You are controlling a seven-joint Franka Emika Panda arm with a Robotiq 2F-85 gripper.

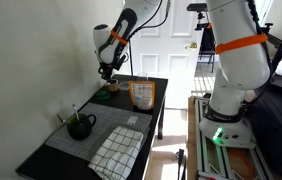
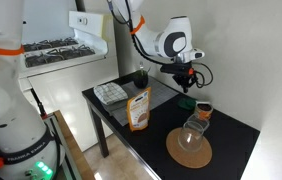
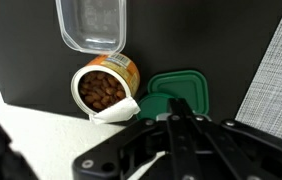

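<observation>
My gripper (image 2: 190,82) hangs over the far part of the dark table, close to the wall. Below it, in the second exterior view, are a green lid (image 2: 187,102) and an open can (image 2: 203,111). From the wrist, the can (image 3: 103,92) shows brown beans inside and a pale flap at its rim. Green lids (image 3: 181,90) lie beside it, partly covered by my black gripper. Its fingertips are dark and crowded together here, so their opening and anything between them cannot be made out.
A clear container (image 3: 91,22) stands beside the can. A round brown mat (image 2: 189,150), an orange-and-white pouch (image 2: 138,108), a dark pot (image 1: 80,124) and a checked cloth (image 1: 117,150) occupy other parts of the table. Grey mats (image 1: 96,135) lie under the pot.
</observation>
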